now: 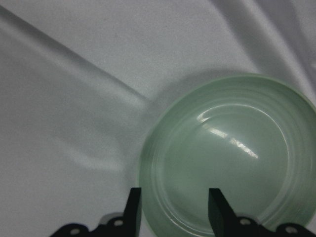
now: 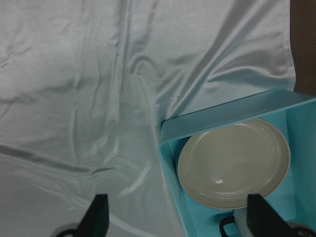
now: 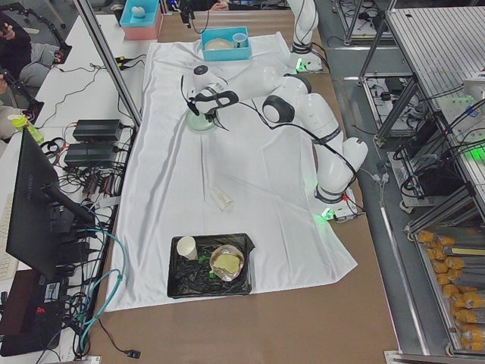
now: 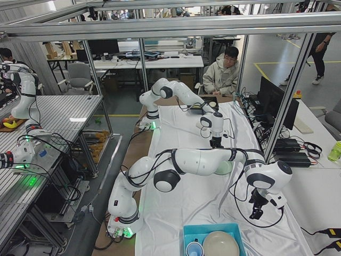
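Observation:
A pale green plate (image 1: 232,163) lies on the white cloth. My left gripper hangs over the plate's near edge, its fingers apart with nothing between them. My right gripper is open above the cloth near a blue bin (image 2: 227,108), which holds a cream plate (image 2: 232,163) and a mug (image 2: 239,222). In the camera left view a white cup (image 3: 186,247) and a foil dish (image 3: 227,264) with a yellow item stand in a black-lined tray (image 3: 182,280).
A pale, flattish item (image 3: 221,199) lies mid-cloth. Monitors and cabled boxes (image 3: 96,130) line the side table (image 3: 72,91). Much of the central cloth is clear.

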